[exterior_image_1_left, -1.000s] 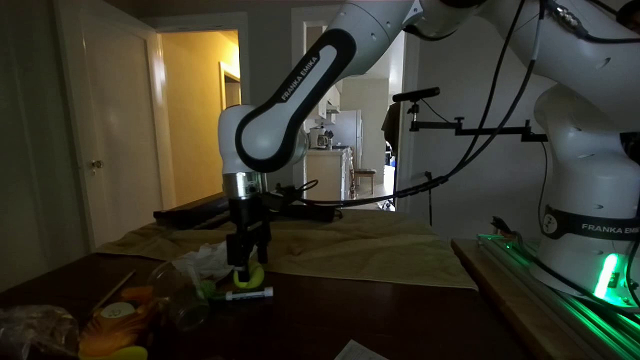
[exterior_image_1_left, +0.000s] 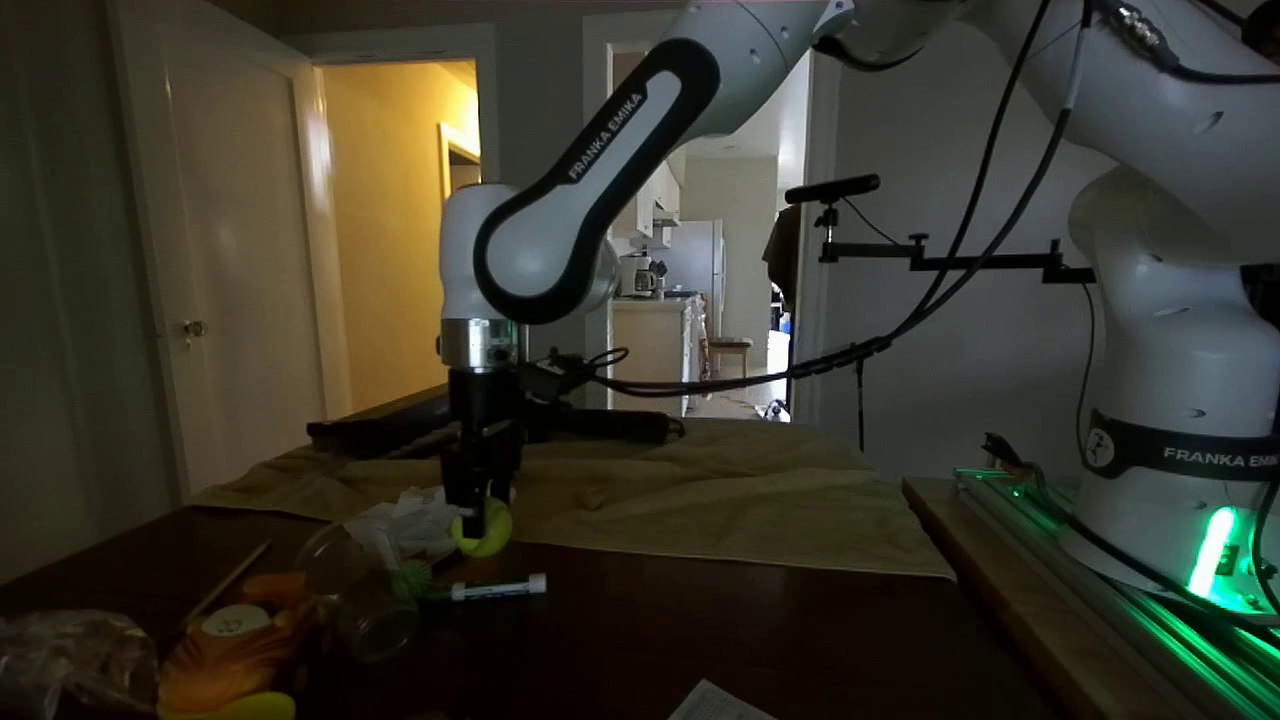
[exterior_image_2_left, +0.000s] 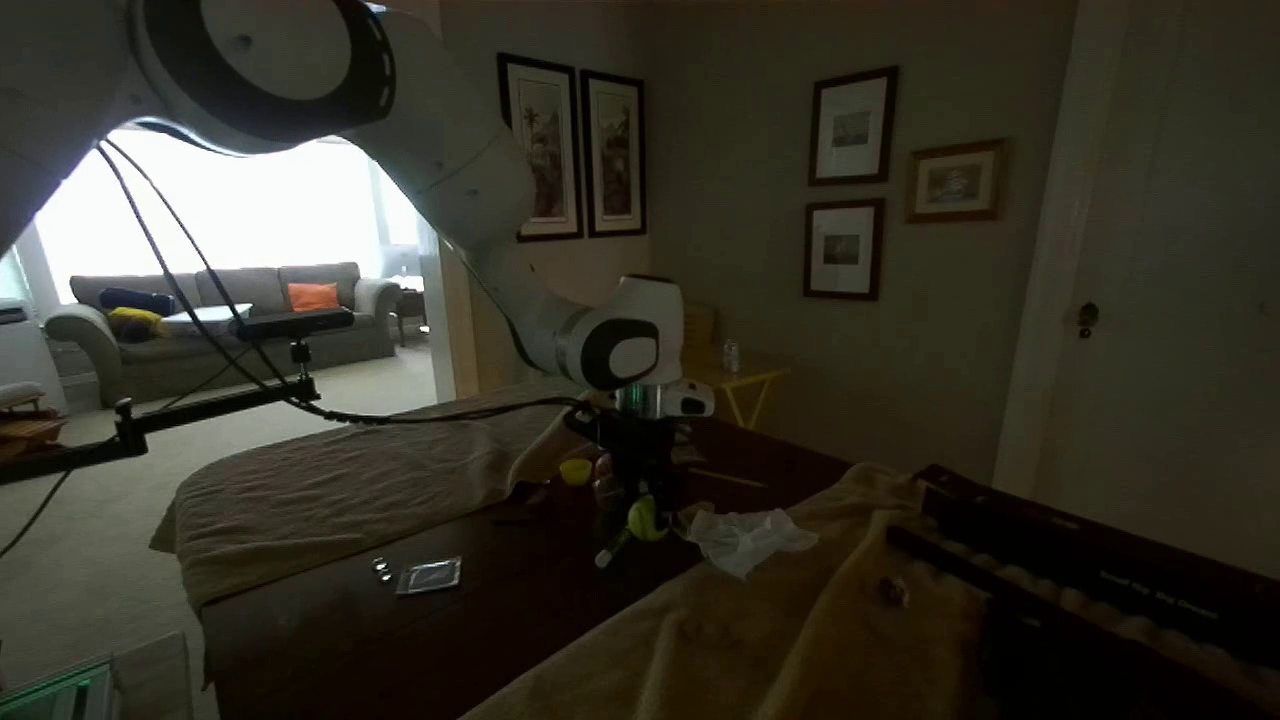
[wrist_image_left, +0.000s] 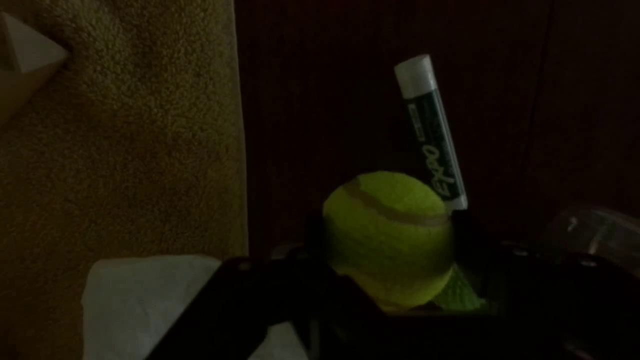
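Note:
A yellow-green tennis ball (wrist_image_left: 387, 240) is gripped between the dark fingers of my gripper (exterior_image_1_left: 481, 510), one finger on each side in the wrist view. In exterior view 1 the ball (exterior_image_1_left: 482, 530) hangs a little above the dark table, and the same ball (exterior_image_2_left: 647, 517) shows under my hand in exterior view 2. Below it lies a white-and-green Expo marker (wrist_image_left: 432, 132), apart from my fingers. A green bristly thing (wrist_image_left: 459, 291) is partly hidden behind the ball.
Beside the ball lies crumpled white paper (exterior_image_2_left: 750, 540). A clear container (exterior_image_1_left: 374, 612) and an orange object (exterior_image_1_left: 240, 648) occupy the near left. A tan towel (exterior_image_1_left: 720, 492) covers the table's back. Bare table (exterior_image_1_left: 744, 636) lies to the right.
My gripper has risen and shifted slightly left in exterior view 1, carrying the tennis ball up with it. The marker and the other objects look unmoved.

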